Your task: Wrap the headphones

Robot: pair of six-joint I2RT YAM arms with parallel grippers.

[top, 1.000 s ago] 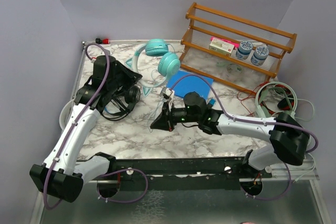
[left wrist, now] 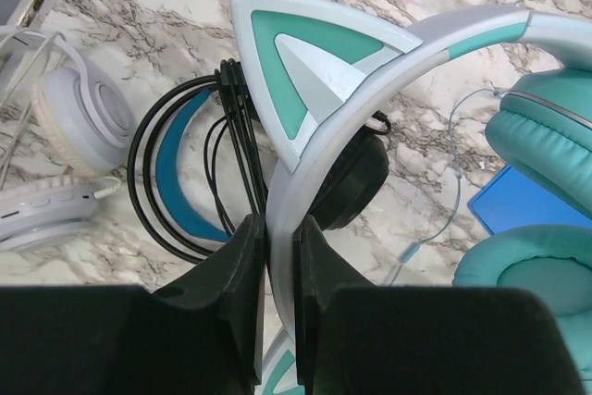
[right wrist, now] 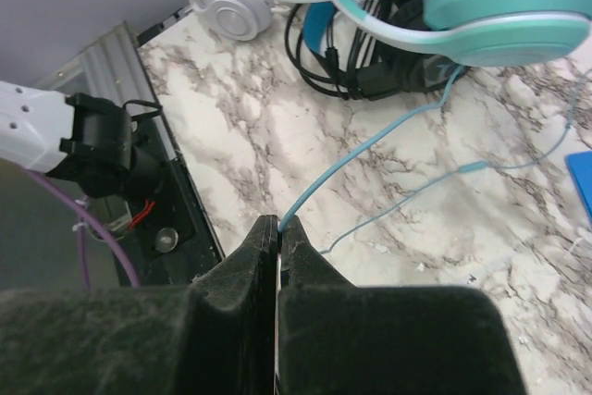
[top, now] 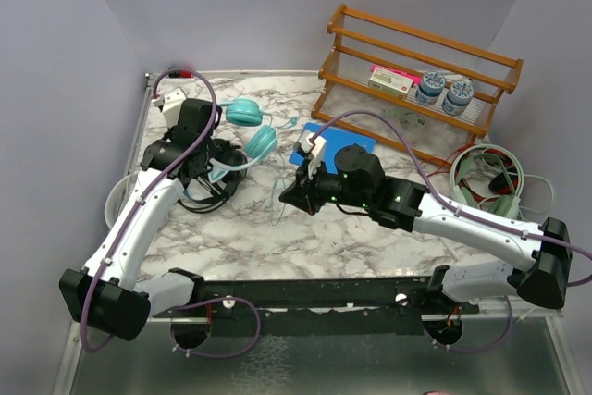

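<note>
Mint-and-white cat-ear headphones (top: 261, 143) hang at the table's upper left, held by my left gripper, shut on the white headband. In the left wrist view an ear piece (left wrist: 314, 62) and both mint cushions (left wrist: 527, 136) show above the table. My right gripper is shut on the thin light-blue cable (right wrist: 361, 147), which runs up to the headphones. In the top view it is over the middle of the table, right of the headphones.
Black headphones with coiled cables (left wrist: 185, 182) and white headphones (left wrist: 83, 117) lie beneath at the left. A blue pad (top: 338, 136), a wooden rack (top: 416, 34) and mint headphones (top: 499, 159) occupy the back and right. The front middle is clear.
The left gripper with the headphones has moved left over the last second. The right gripper has shifted slightly right and back from the table's front.
</note>
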